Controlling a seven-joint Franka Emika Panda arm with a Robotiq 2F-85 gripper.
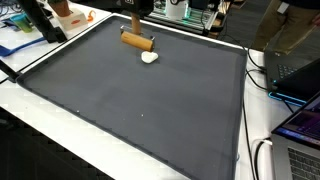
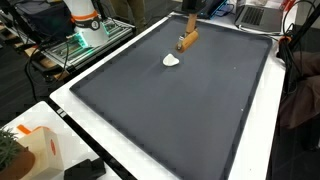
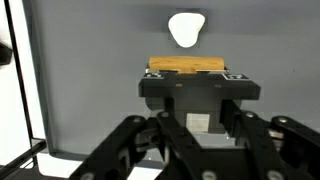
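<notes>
A tan wooden bar (image 1: 138, 41) lies crosswise at the far end of the dark board, also seen as a short bar (image 2: 187, 43) in the second exterior view. An upright brown piece (image 1: 136, 22) stands over it, below my gripper, and meets it; whether the two are joined I cannot tell. In the wrist view my gripper is shut on the brown piece, mostly hidden by the dark fingers, and the wooden bar (image 3: 187, 64) shows just past them. A small white rounded object (image 3: 186, 29) rests beside the bar, apart from it.
The dark grey board (image 1: 140, 100) is otherwise bare, with wide free room toward its near side. A laptop (image 2: 243, 18) stands beyond the board's far edge. Cables (image 1: 252, 125) run along its right side, and an orange-and-white device (image 2: 88, 28) is off to the left.
</notes>
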